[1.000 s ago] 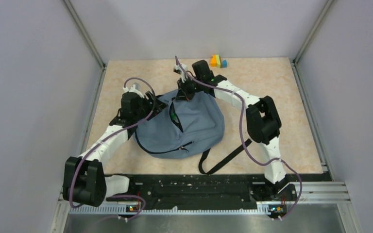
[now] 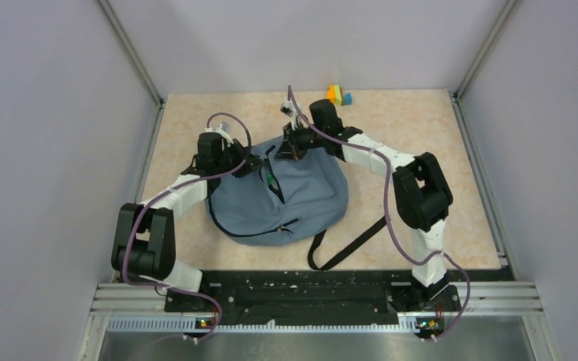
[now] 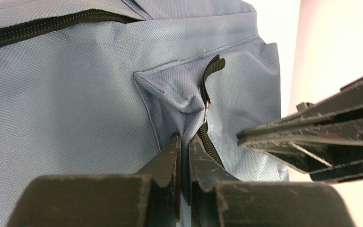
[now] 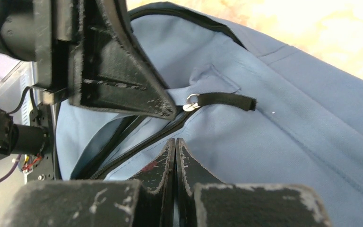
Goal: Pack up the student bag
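The blue-grey bag (image 2: 312, 188) lies flat on the table, its front pocket zipper part open with something green (image 2: 269, 180) showing inside. My left gripper is shut on a pinched fold of bag fabric (image 3: 189, 101) beside the pocket's opening. The black zipper pull tab (image 4: 227, 100) with its metal slider (image 4: 190, 104) rests at the pocket's upper end, clear of both grippers' grip. Just over the bag, my right gripper is shut with nothing between its fingers; in the left wrist view its dark fingers (image 3: 307, 132) come in from the right.
Yellow and blue blocks (image 2: 336, 95) stand at the table's back edge. A black strap (image 2: 354, 244) trails from the bag at front right. The table's right side (image 2: 444, 173) is otherwise bare. Both arms work close together above the bag.
My left gripper has moved slightly right and away from the front, and now pinches the fabric. The right gripper has shifted right and slightly toward the front, away from the pull tab.
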